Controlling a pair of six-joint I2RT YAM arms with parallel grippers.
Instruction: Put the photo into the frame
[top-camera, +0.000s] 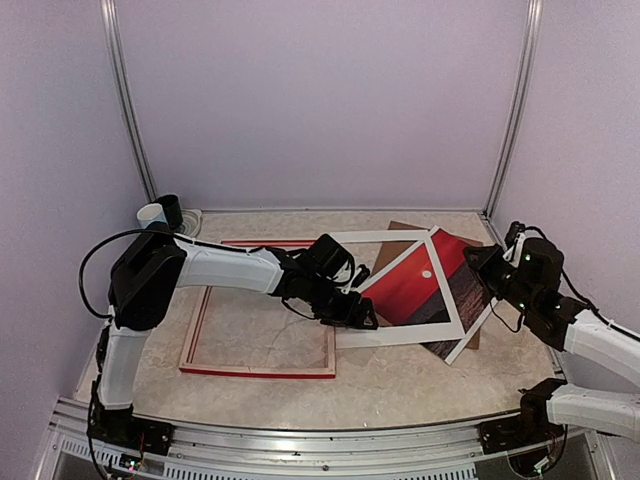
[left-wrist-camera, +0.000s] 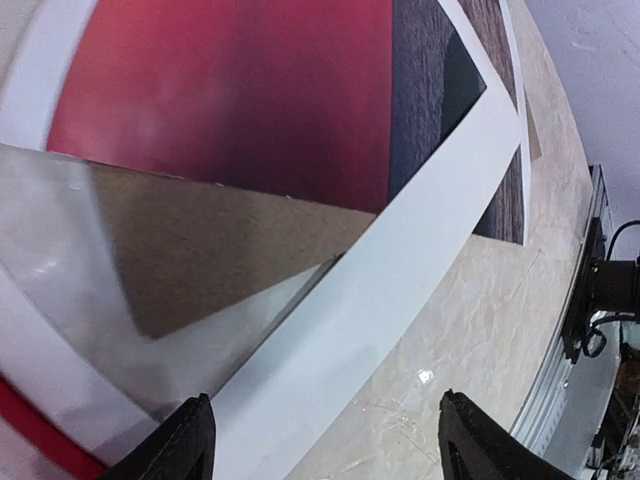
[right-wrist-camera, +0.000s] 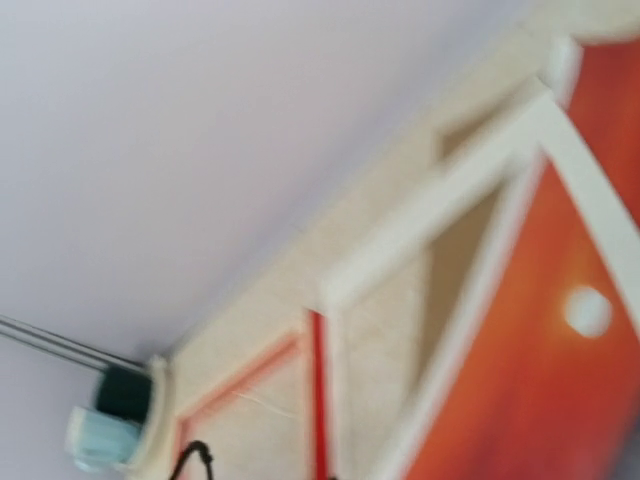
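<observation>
The photo (top-camera: 405, 285), red and dark with a pale disc, lies tilted on a brown board. Over it rests the white mat border (top-camera: 405, 335), its left end at the right side of the red-and-wood frame (top-camera: 260, 373). In the left wrist view, my left gripper stands open with its fingertips wide apart, the mat's lower strip (left-wrist-camera: 330, 340) showing between and beyond them. My right gripper (top-camera: 472, 256) is shut and empty beyond the mat's right side; the mat (right-wrist-camera: 590, 190) lies outside its fingers, which are hidden in the blurred right wrist view.
The brown board (top-camera: 405, 226) sticks out behind the photo. Two mugs, one dark (top-camera: 171, 208) and one pale (top-camera: 151, 215), stand at the back left corner. My left forearm crosses above the frame. The front strip of table (top-camera: 420, 385) is clear.
</observation>
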